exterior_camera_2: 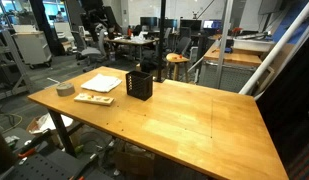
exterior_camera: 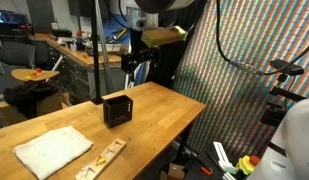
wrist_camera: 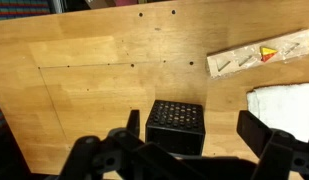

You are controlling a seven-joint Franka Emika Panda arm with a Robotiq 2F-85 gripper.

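Note:
My gripper is open with nothing between its fingers, its two black fingertips far apart in the wrist view. It hangs well above the table in exterior view 1. A black mesh basket [exterior_camera: 118, 110] stands upright on the wooden table, and in the wrist view the basket [wrist_camera: 176, 128] appears below and between the fingers. Beside it lies a folded white cloth [exterior_camera_2: 98, 82]. A narrow wooden board [wrist_camera: 234, 60] with several small pegs carries a yellow and red triangular piece [wrist_camera: 268, 53]. What the basket holds, if anything, cannot be made out.
A roll of tape [exterior_camera_2: 65, 89] sits near the table's end in exterior view 2. The wide stretch of bare table [exterior_camera_2: 204, 115] beyond the basket is clear. Desks, chairs and monitors fill the background.

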